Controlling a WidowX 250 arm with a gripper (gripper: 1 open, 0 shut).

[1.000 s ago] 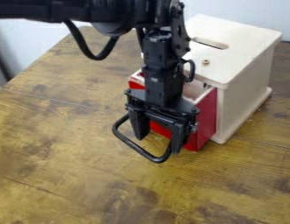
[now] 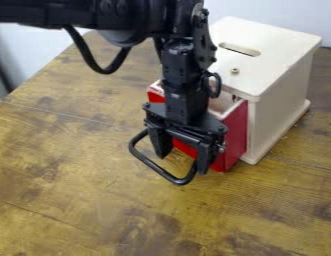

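Note:
My gripper (image 2: 184, 150) hangs low over the red front of the drawer (image 2: 235, 137) of a cream wooden box (image 2: 272, 80), with a black looped handle bar sticking out toward the lower left. The drawer's inside is mostly hidden behind the gripper. Whether the fingers are open or shut, and whether anything is between them, I cannot tell.
The wooden table (image 2: 74, 170) is clear to the left and in front. The box stands at the back right, near the table's far edge and a white wall.
My gripper has shifted very slightly; the box and drawer look the same.

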